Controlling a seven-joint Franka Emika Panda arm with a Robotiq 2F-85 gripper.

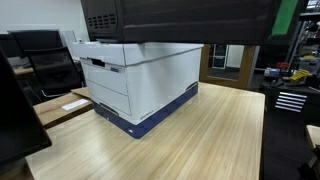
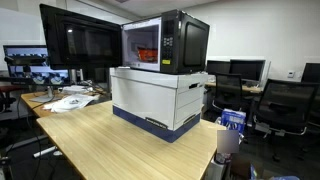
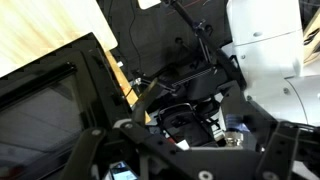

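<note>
A black microwave [image 2: 186, 42] stands on top of a white box [image 2: 160, 97] with its door [image 2: 78, 42] swung wide to the left. Something red [image 2: 148, 55] shows inside its lit cavity, too small to name. In exterior view 1 the microwave's dark, vented side is visible above the box. My gripper is open in the wrist view, with no object visible between its fingers. A black panel with a window [image 3: 60, 115] fills the lower left there. Neither exterior view clearly shows the gripper.
Bare wooden tabletop [image 1: 190, 140] extends in front of the box, which rests on a dark blue base [image 1: 135, 128]. Office chairs [image 2: 282, 105] and a blue-and-white carton [image 2: 233, 120] are beyond the table's right side. In the wrist view, cables and floor clutter lie past the table edge.
</note>
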